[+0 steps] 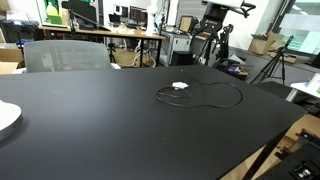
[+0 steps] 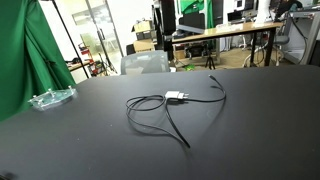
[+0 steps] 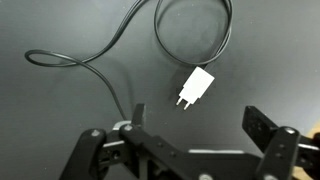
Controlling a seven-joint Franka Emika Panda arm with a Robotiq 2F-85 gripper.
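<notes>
A white plug adapter with two prongs lies on the dark table, joined to a looped black cable. In the wrist view, the plug sits just beyond the gap between the fingers of my gripper. The fingers are wide apart with nothing between them. Exterior view 1 has the gripper raised above the table's far right part, clear of the plug. The cable curls across the tabletop there. In exterior view 2, the plug rests beside the cable loop, and the gripper can be made out above it.
A white round object stands at the table's left edge, partly cut off. Exterior view 2 has a clear dish at the left. A grey chair is behind the table. Much of the tabletop is bare.
</notes>
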